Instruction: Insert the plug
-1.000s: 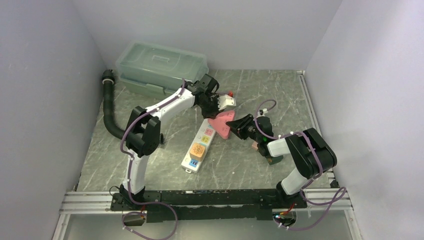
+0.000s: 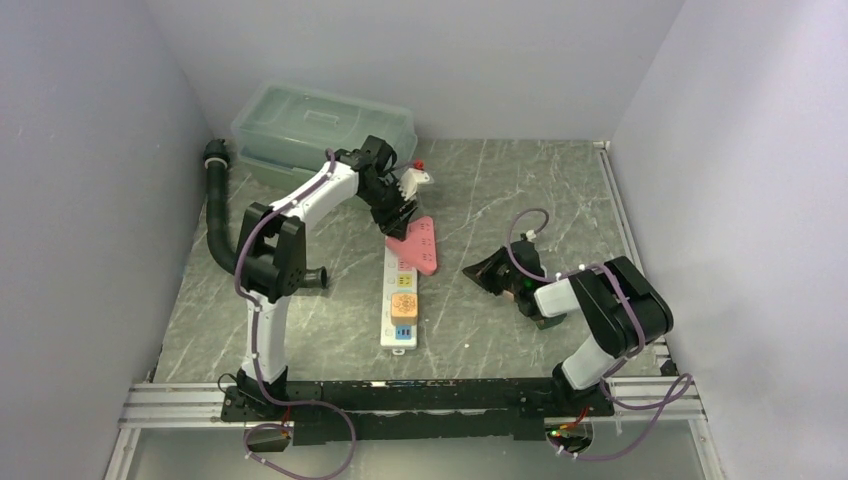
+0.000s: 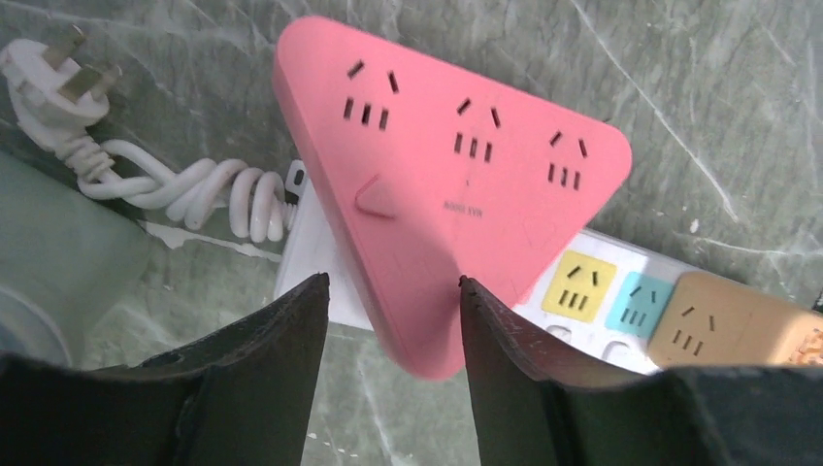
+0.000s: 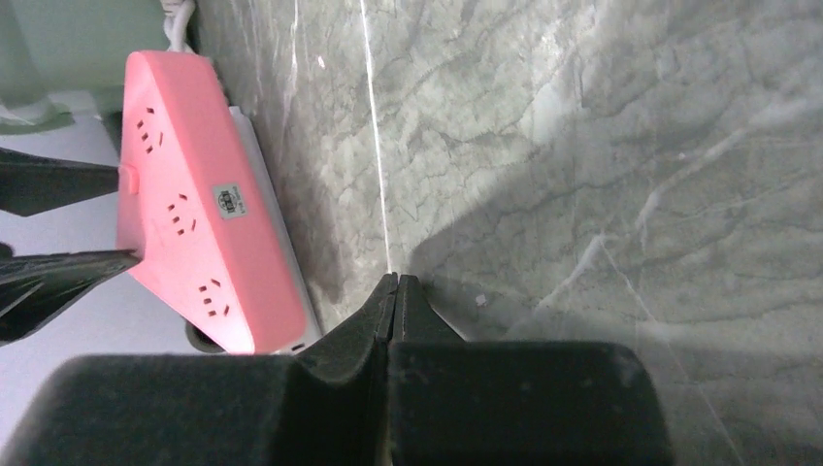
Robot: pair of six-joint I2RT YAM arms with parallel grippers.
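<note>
The pink triangular socket block (image 3: pixel 466 184) lies across the white power strip (image 2: pixel 392 325), covering its far end. In the top view my left gripper (image 2: pixel 397 226) is over the block. The left wrist view shows my left gripper open, its fingers apart on either side of the block's near corner. My right gripper is shut with nothing between its fingertips; the block (image 4: pixel 199 204) is outside them, off to the left. A white pronged plug (image 3: pixel 58 92) on a coiled cord lies on the table beyond the strip's end.
A tan cube (image 2: pixel 404 308) sits on the strip's near part. A green lidded bin (image 2: pixel 320 125) stands behind the left arm, with a black hose (image 2: pixel 217 205) to its left. Grey table (image 2: pixel 500 180) is bare between block and right gripper.
The right gripper has come off the block and shut, with a gap between them. Its fingers missed the pink socket block and closed on nothing. Block and left arm have shifted left; the strip has turned straighter.
</note>
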